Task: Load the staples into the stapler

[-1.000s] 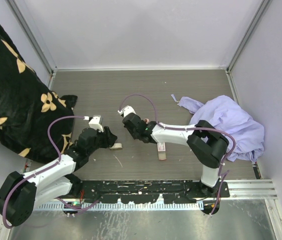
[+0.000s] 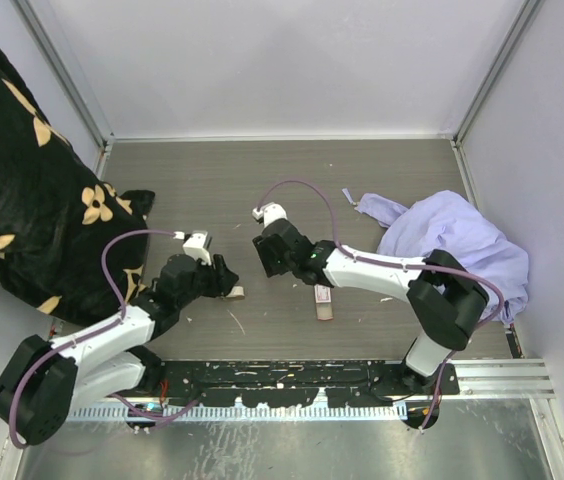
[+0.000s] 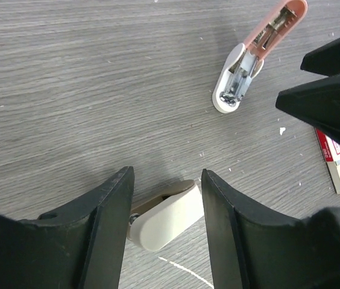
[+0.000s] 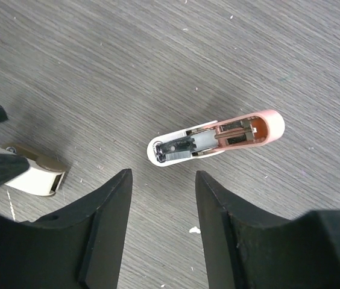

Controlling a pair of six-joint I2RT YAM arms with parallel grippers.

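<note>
The pink-and-white stapler lies opened out on the table, its metal magazine exposed; my right gripper stands open above it, nothing between its fingers. In the left wrist view the same stapler is at the upper right. A small white piece with a brown top rests on the table below and between the fingers of my part-open left gripper; whether they touch it cannot be told. From above, that piece shows beside the left gripper, while the right arm hides the stapler.
A red-and-white staple box lies to the right, beneath the right arm. Lavender cloth is heaped at the right and a black patterned blanket at the left. The back of the table is clear.
My right gripper has moved to the right in the top view. The left gripper has shifted slightly right, over the white piece, which has stayed in place.
</note>
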